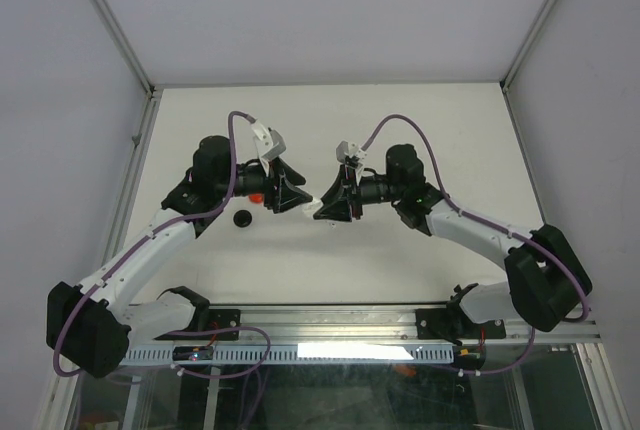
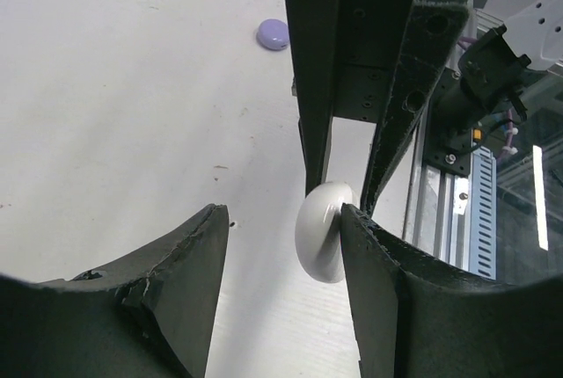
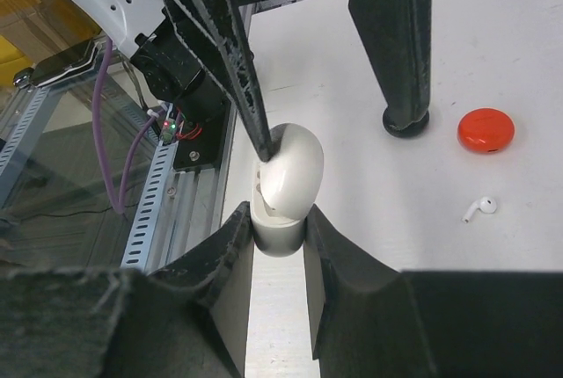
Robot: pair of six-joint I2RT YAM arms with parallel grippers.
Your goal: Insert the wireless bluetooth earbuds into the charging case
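Observation:
The white charging case [image 3: 280, 236] is clamped upright above the table by my right gripper, which is shut on its lower body. Its rounded lid [image 3: 296, 167] is tilted, with a gap along the seam. My left gripper stands open. One of its fingers [image 3: 236, 53] reaches the lid's edge and seems to touch it; the other [image 3: 396, 35] is well apart. A white earbud [image 3: 482, 207] lies on the table in the right wrist view. I cannot make out a second earbud, and the case's inside is hidden.
A red disc [image 3: 486, 130] and a black disc [image 3: 405, 123] lie on the table beyond the grippers. In the left wrist view a purple disc [image 2: 274, 34] also shows. The white table [image 1: 420, 260] is mostly bare.

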